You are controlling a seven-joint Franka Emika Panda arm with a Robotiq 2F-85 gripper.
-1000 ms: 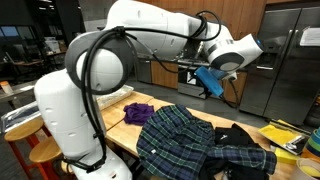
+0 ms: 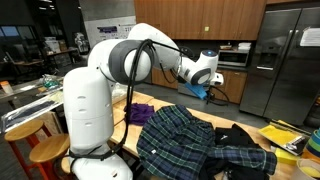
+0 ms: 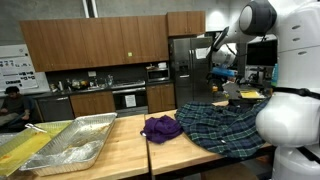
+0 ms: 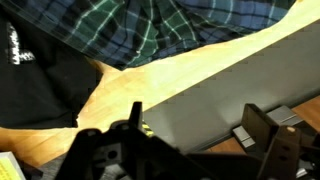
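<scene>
My gripper is open in the wrist view, with nothing between its fingers. It hangs well above the table in exterior view 1, behind the cloths. A dark plaid cloth [image 2: 180, 138] lies spread and rumpled over the middle of the table. To its right are a black cloth [image 2: 236, 134] and another plaid stretch [image 2: 246, 155]; whether the plaid parts are one piece I cannot tell. Just left of the plaid cloth sits a bunched purple cloth [image 2: 138, 113]. The wrist view has plaid cloth [image 4: 150, 32] at the top and black cloth [image 4: 40, 80] at the left.
Yellow items [image 2: 283, 135] stand at the table's right end. A foil-like tray [image 3: 75, 140] lies at the left in exterior view 2. Bare wooden table [image 3: 125, 155] shows around the purple cloth. Stools [image 2: 48, 149] stand beside the table.
In exterior view 1 my arm's wrist has swung left and somewhat down, shrinking in the picture. The cloths look unmoved.
</scene>
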